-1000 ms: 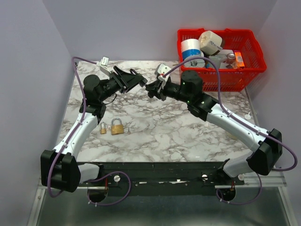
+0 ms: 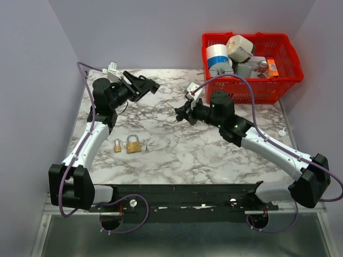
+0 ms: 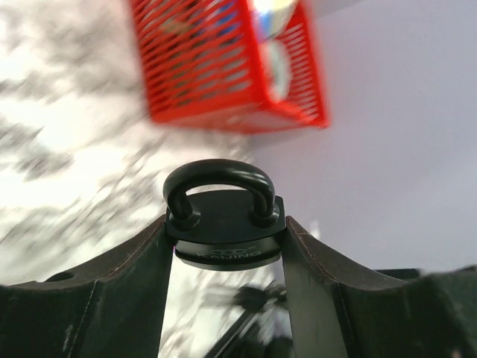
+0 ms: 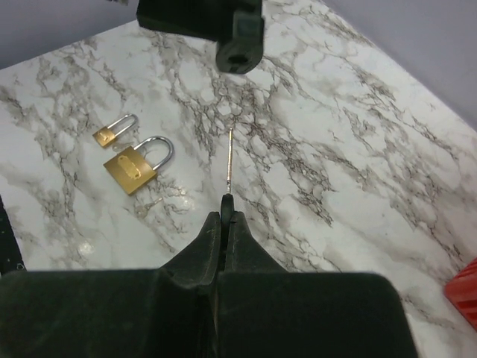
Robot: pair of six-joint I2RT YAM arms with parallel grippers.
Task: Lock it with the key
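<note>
My left gripper [image 2: 148, 84] is shut on the body of a black padlock [image 3: 226, 237]. Its curved shackle points up in the left wrist view, with both ends at the body. A key is pinched in my right gripper, its thin metal blade [image 4: 229, 153] bare and standing out from the fingertips. In the right wrist view the blurred padlock [image 4: 240, 52] is above the blade, with clear space between them. The top view also shows the two grippers apart.
A large brass padlock [image 2: 133, 143], a smaller brass one [image 2: 117, 145] and a small key [image 2: 147, 149] lie on the marble table [image 2: 187, 155] at left. A full red basket [image 2: 246, 88] stands at the back right. The table's middle is bare.
The key, at the padlock's keyhole before, is now out of it. Right gripper moved right and frontward; left gripper moved left with the padlock.
</note>
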